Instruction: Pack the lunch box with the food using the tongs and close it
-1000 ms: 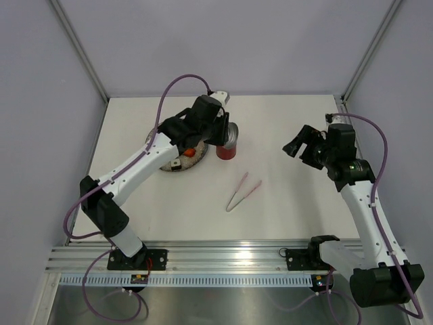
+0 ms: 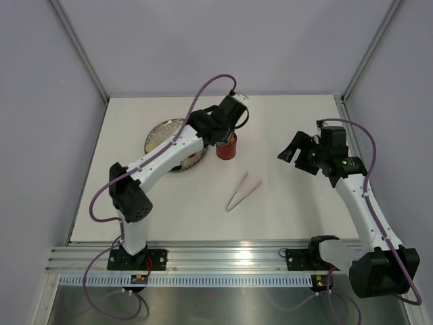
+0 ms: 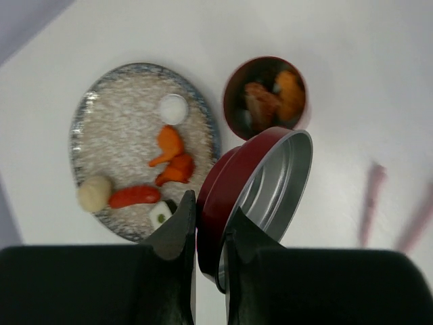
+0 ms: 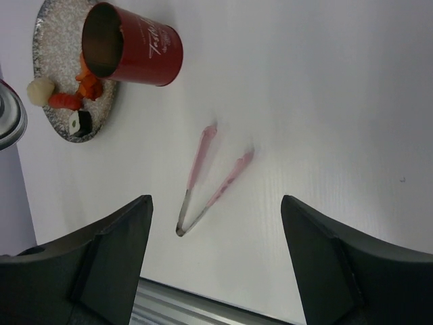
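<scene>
The red tin stands upright, food inside visible in the left wrist view. My left gripper is shut on its red-and-silver lid (image 3: 277, 189), held tilted above the table. A speckled round tray (image 3: 108, 135) beside the tin holds sushi pieces, orange items and a pale ball. Pink tongs (image 2: 235, 196) lie in front of the tin. My right gripper is open at the right, nothing between its fingers.
The white table (image 2: 291, 203) is clear at the right and front left. A metal rail (image 2: 203, 247) runs along the front edge.
The left arm has shifted with the lid, exposing the tin's opening. The right arm has moved slightly left.
</scene>
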